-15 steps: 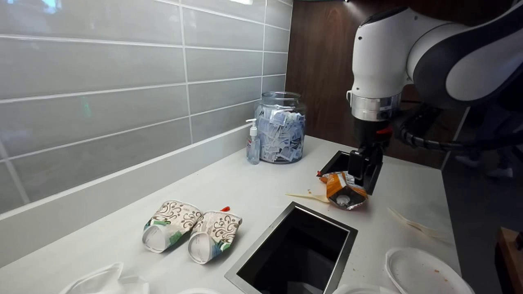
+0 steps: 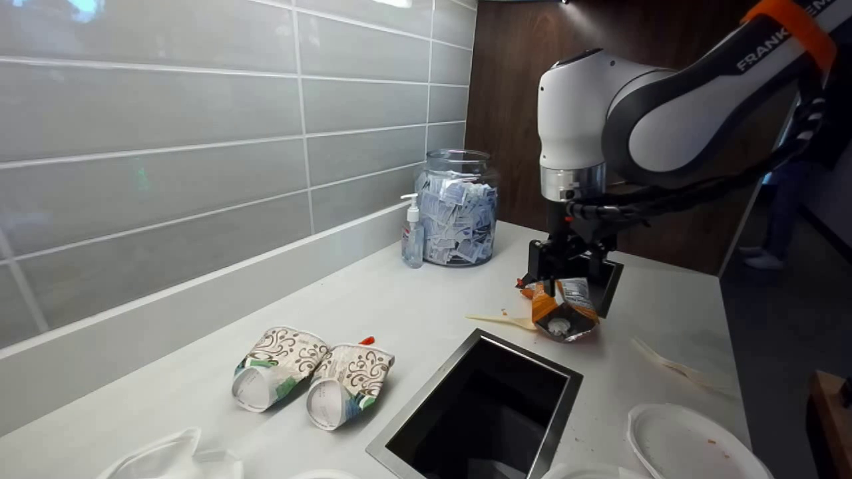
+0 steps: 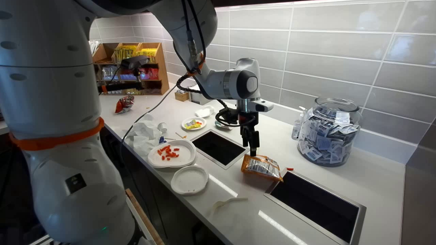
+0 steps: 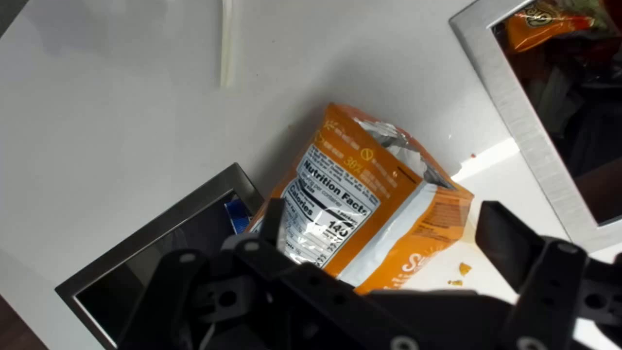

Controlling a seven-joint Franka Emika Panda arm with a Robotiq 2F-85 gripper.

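Observation:
An orange snack bag [image 4: 361, 175], torn open at one end, lies on the counter beside the edge of a bin opening. Its nutrition label faces up in the wrist view. My gripper points down over it with its fingers open. The left finger [image 4: 272, 224] overlaps the bag's label side in that view; the right finger [image 4: 504, 245] is over bare counter. In exterior view 2 the gripper [image 3: 253, 151] is right at the bag [image 3: 261, 166]; whether they touch I cannot tell.
Two counter bins, the near one [image 3: 218, 143] and the far one [image 3: 323, 204], flank the bag. A glass jar [image 2: 456, 211] and a pump bottle [image 2: 412, 235] stand by the wall. Two crumpled cups [image 2: 279, 359], plates [image 3: 190, 179] and pale utensils [image 2: 511, 320] lie around.
In exterior view 1 the arm has shifted left, bringing the gripper from the right side of the bag to over its left part. The bag has not visibly moved.

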